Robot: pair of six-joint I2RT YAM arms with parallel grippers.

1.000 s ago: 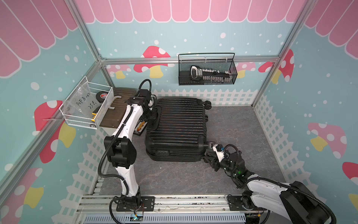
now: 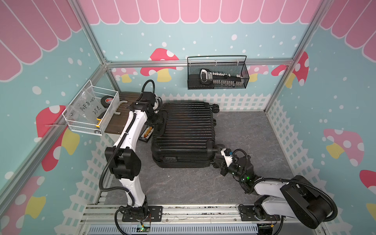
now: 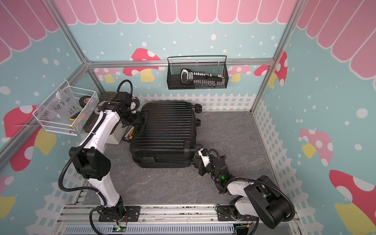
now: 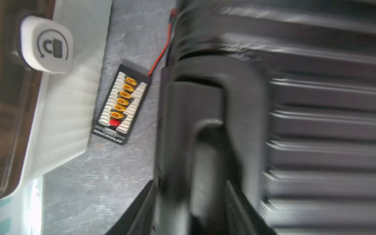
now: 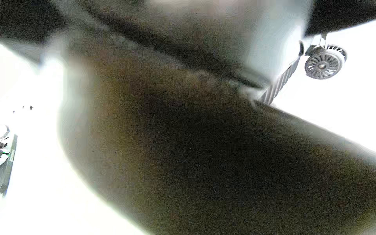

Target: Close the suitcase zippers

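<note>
The black ribbed suitcase (image 2: 188, 125) lies flat on the floor with its wheels to the right. Its zipper pulls cannot be made out in any view. At its left side, my left gripper is over the handle (image 4: 180, 129), blurred fingers apart with part of the handle side showing between them; contact cannot be told. By the suitcase's front right corner and wheels, my right gripper (image 2: 220, 161) is low and shut. In the right wrist view a large dark blurred shape fills the middle and hides the right fingers; a wheel (image 5: 323, 65) shows at the upper right.
A white box with a brown lid (image 3: 96, 119) stands close to the suitcase's left. Between them lies a small connector board (image 4: 121, 103) with a red wire. A black wire basket (image 2: 217, 74) hangs at the back. Floor (image 2: 250, 129) is free right of the suitcase.
The suitcase has shifted slightly left and back, with the right gripper moving the same way. The left arm's elbow has swung a little left, and its gripper has moved slightly.
</note>
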